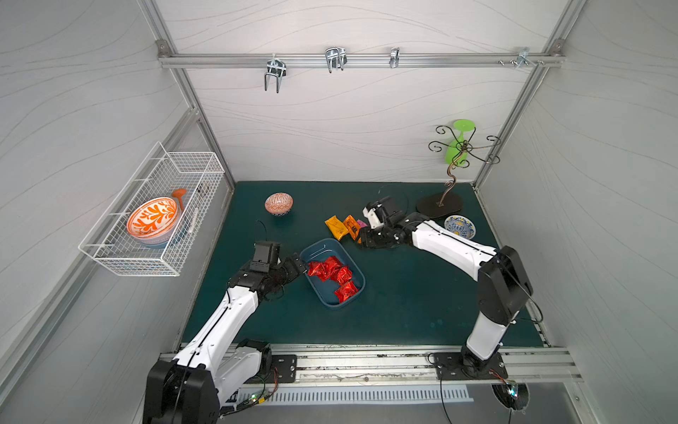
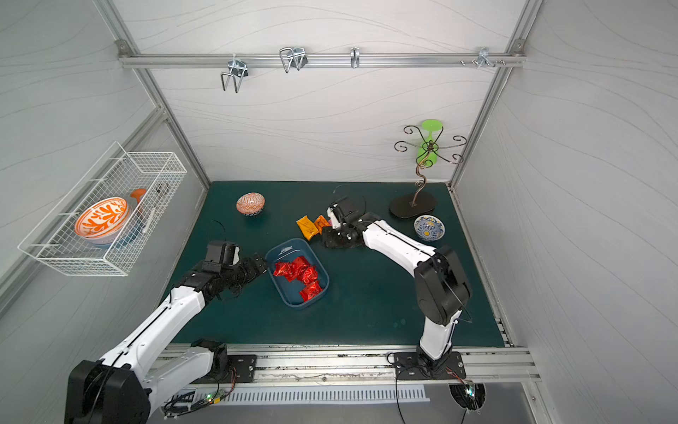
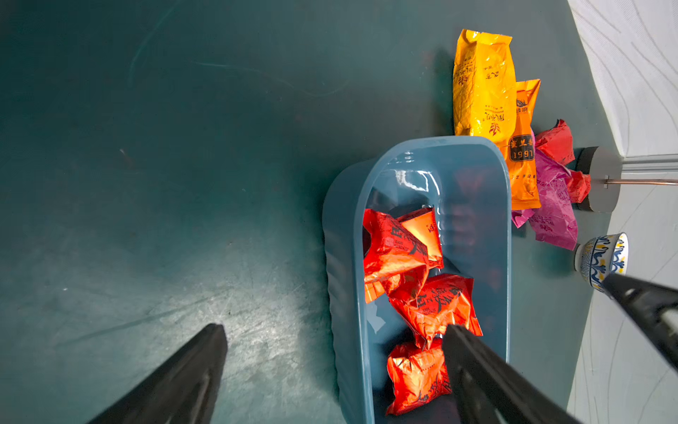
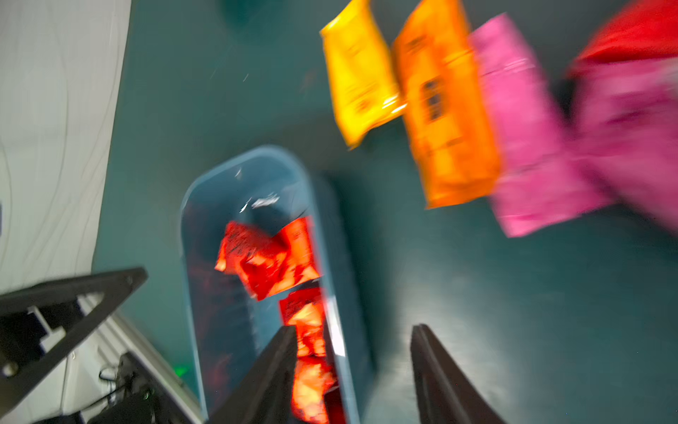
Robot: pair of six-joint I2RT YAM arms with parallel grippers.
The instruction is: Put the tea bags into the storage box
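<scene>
The blue storage box [image 1: 322, 299] stands mid-table with several red tea bags [image 3: 432, 305] in it. Behind it on the table lie a yellow bag [image 4: 358, 70], an orange bag [image 4: 452, 120] and pink bags [image 4: 529, 141], with red bags [image 3: 554, 141] beyond. My right gripper is parted with nothing between its fingers, above the table just right of the box and near the loose bags; in the top left view its arm hides some of them. At the box's left rim, my left gripper stands open and empty, one finger overlapping the box in the left wrist view.
A patterned bowl [image 1: 279, 204] sits at the back left. The metal stand [image 1: 439, 205] and a blue-patterned bowl [image 1: 460, 227] are at the back right. A white wire basket [image 1: 141, 265] hangs on the left wall. The front right of the table is clear.
</scene>
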